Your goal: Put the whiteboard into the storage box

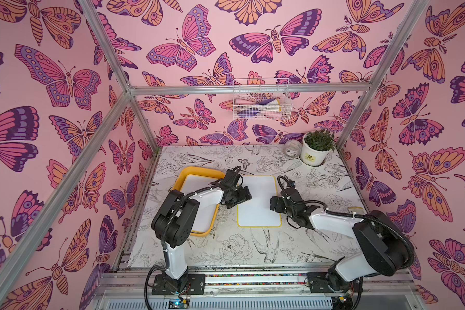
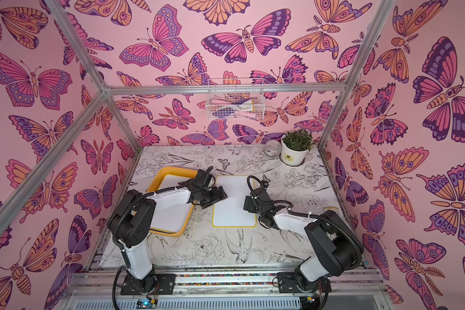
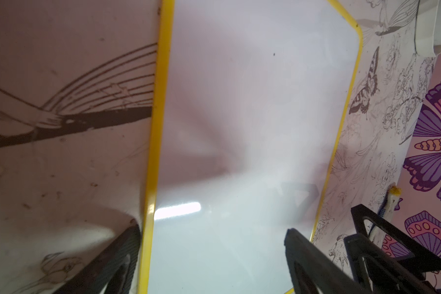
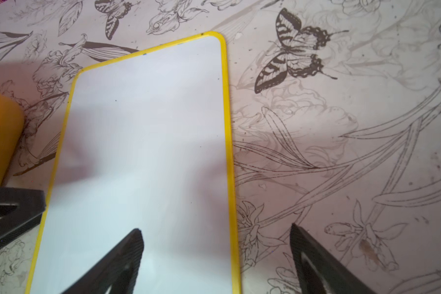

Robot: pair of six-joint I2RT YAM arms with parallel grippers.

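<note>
The whiteboard (image 1: 258, 214), white with a thin yellow border, lies flat on the table. To its left sits the yellow storage box (image 1: 192, 169), partly hidden by my left arm; its inside looks white. Over the board's left part my left gripper is open and empty, with the yellow edge passing between its fingers. My right gripper, also open and empty, straddles the board's right edge: one finger is over the white surface, the other over the table. Whether any fingertip touches the board cannot be told.
A potted plant (image 1: 316, 147) and a clear round container (image 1: 292, 148) stand at the back right. A white wire basket (image 1: 262, 109) hangs on the back wall. The table in front of the board is clear. Both grippers are at opposite edges of the board.
</note>
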